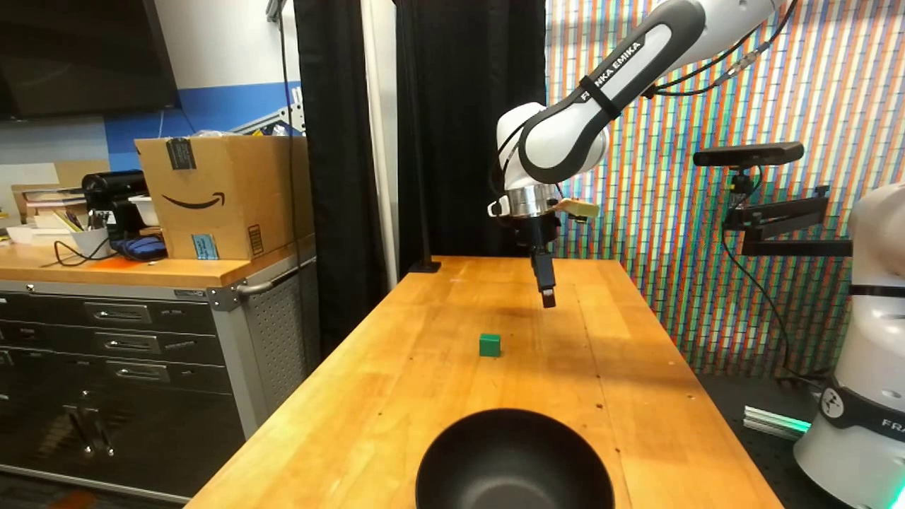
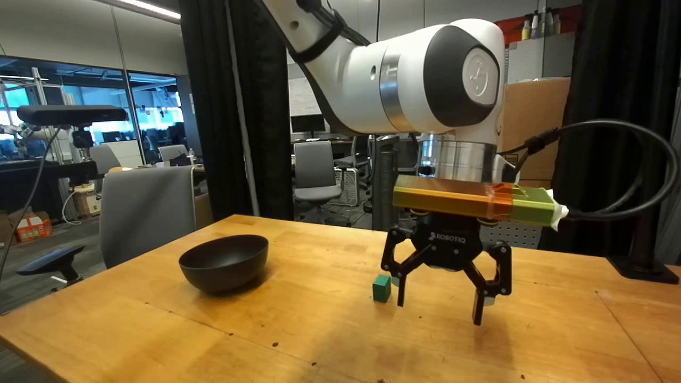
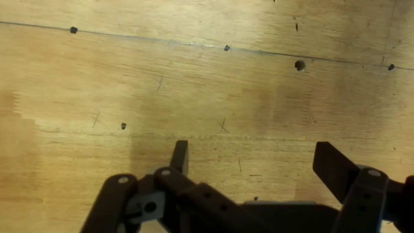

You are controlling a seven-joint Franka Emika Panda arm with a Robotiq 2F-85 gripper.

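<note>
A small green block [image 1: 489,345] rests on the wooden table, and in exterior view 2 the same block [image 2: 381,288] appears just left of a gripper finger. The black bowl [image 1: 514,462] is at the near end of the table in exterior view 1; in exterior view 2 that bowl [image 2: 224,263] stands to the left, upright, and no contents show. My gripper [image 2: 439,313] hangs above the table, open and empty. From the wrist, the gripper has its fingers wide apart over bare wood, with neither block nor bowl in that view.
The wooden table [image 3: 217,93] is bare below my gripper, marked by a seam and small holes. A black stand base [image 2: 641,269] sits at the table's edge in exterior view 2. Open surface lies between block and bowl.
</note>
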